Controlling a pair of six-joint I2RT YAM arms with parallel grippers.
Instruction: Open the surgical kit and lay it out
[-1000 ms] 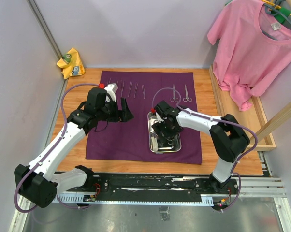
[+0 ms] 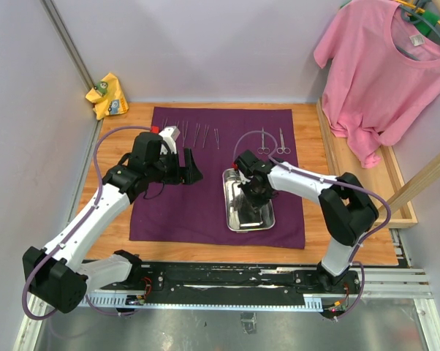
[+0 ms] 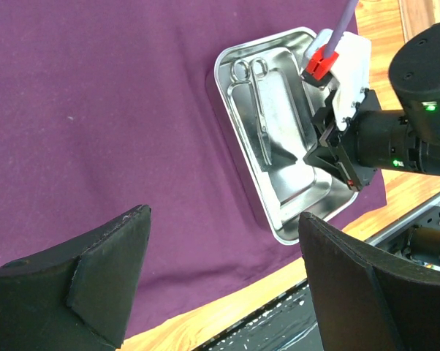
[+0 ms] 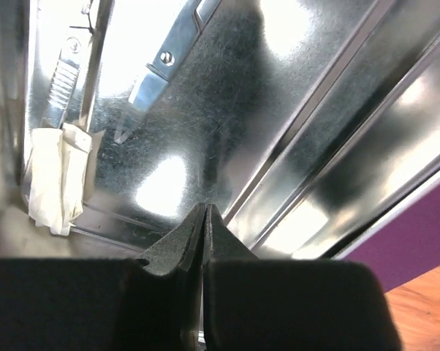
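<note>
The metal tray (image 2: 235, 225) rests on the purple cloth, right of centre. Scissors lie inside it, rings toward the far end; their blades (image 4: 153, 84) show in the right wrist view. Along the tray's side wall is a ridged instrument (image 4: 63, 82), its end under a white wrapping (image 4: 58, 179). My right gripper is shut over the tray floor with nothing between its fingers. To the left of the tray, my left gripper is open and empty above bare cloth.
Several slim instruments (image 2: 197, 134) lie in a row at the cloth's far side, with scissors (image 2: 263, 142) and another pair of scissors (image 2: 282, 142) farther right. The cloth (image 2: 183, 219) is bare at front left. A yellow bag (image 2: 107, 96) and a pink shirt (image 2: 384, 69) are at the back.
My right gripper has shifted slightly to the right, staying over the tray. Its fingers closed beside the scissors in the tray and didn't catch them. The left arm and the laid-out instruments have not moved.
</note>
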